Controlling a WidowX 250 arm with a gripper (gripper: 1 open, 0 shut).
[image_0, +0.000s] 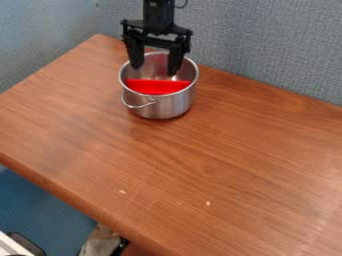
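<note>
A steel pot (159, 105) with a wire handle on its near side stands at the back of the wooden table, holding a bright red object (156, 86). Over the pot hangs my black gripper (154, 64), open, its two fingers apart at the rim and partly inside the opening. Nothing shows between the fingertips.
The wooden table (227, 180) is clear to the front and right of the pot. A grey-blue padded wall (274, 50) stands behind it. Some items lie beyond the table's edge at the lower left.
</note>
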